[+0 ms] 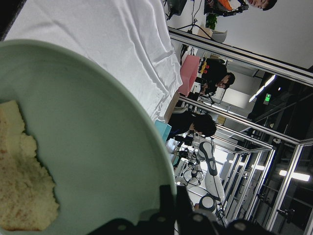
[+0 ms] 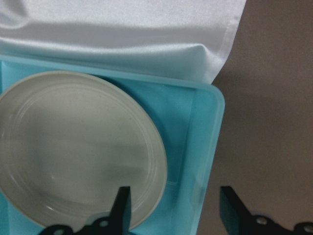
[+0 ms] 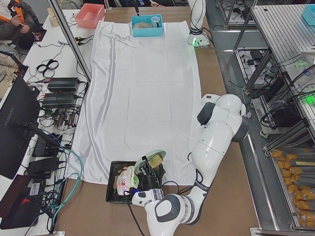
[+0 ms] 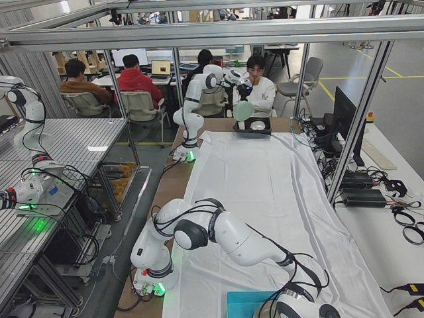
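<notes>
My left gripper (image 3: 146,172) is shut on the rim of a pale green plate (image 1: 98,147), which carries a piece of bread (image 1: 24,181). It holds the plate over a black tray (image 3: 115,194) with a white packaged item (image 3: 125,182) in it. At the far end, my right gripper stands open above a blue tray (image 2: 200,137), its fingers either side of the tray's edge. A round cream plate (image 2: 73,142) lies in that tray, with nothing held between the fingers.
A white cloth (image 3: 138,93) covers the middle of the table and is clear. A pink bin (image 3: 90,17) sits at the back left, beside cables, monitors and a metal post. People sit around the far side.
</notes>
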